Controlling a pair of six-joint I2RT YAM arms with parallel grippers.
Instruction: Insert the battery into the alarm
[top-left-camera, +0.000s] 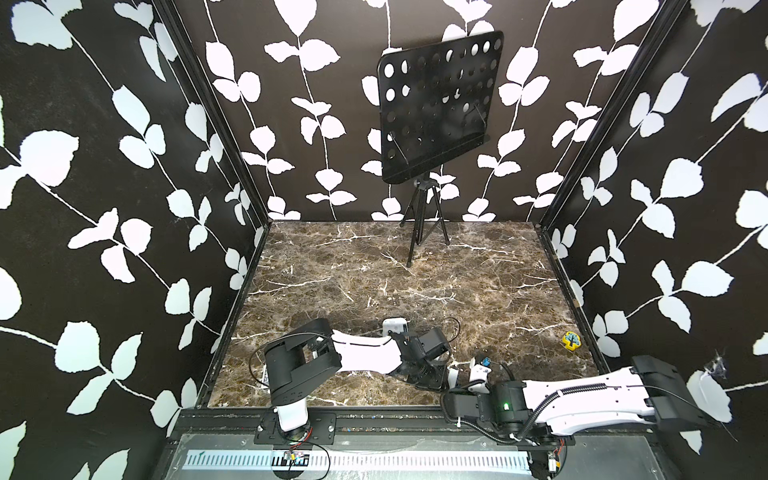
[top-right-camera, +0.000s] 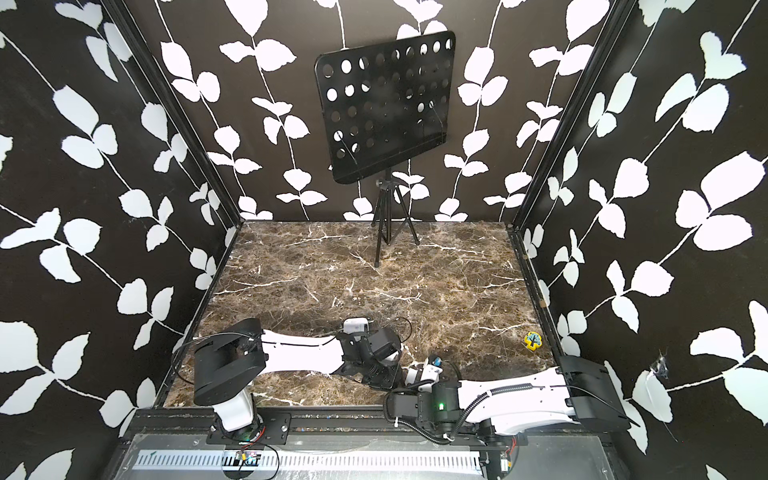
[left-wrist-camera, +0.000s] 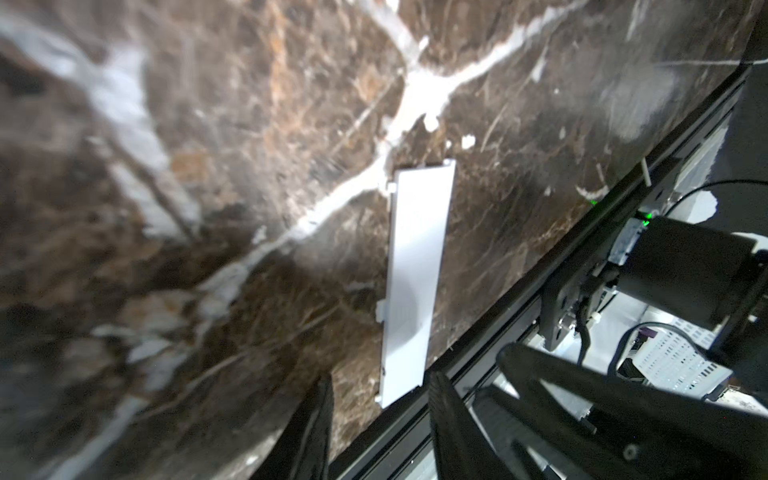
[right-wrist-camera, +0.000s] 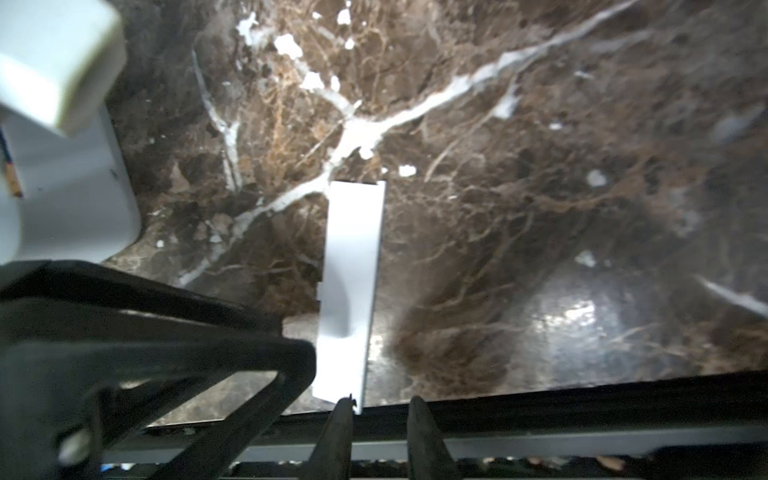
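Note:
A flat white strip, like a battery cover, lies on the marble tabletop near the front edge (left-wrist-camera: 413, 272) (right-wrist-camera: 349, 280). My left gripper points at the strip's near end in the left wrist view, fingers apart and empty. My right gripper is at the same end in the right wrist view, fingers apart, nothing visibly between them. A white housing (right-wrist-camera: 72, 184), possibly the alarm, shows at the upper left of the right wrist view, with a small blue-and-copper piece at the image edge; whether that is the battery I cannot tell.
A yellow object (top-left-camera: 570, 340) lies at the right of the table. A black music stand (top-right-camera: 384, 112) stands at the back. The middle and back of the table are largely clear. The front rail (right-wrist-camera: 576, 400) borders the workspace, and the two arms are close together there.

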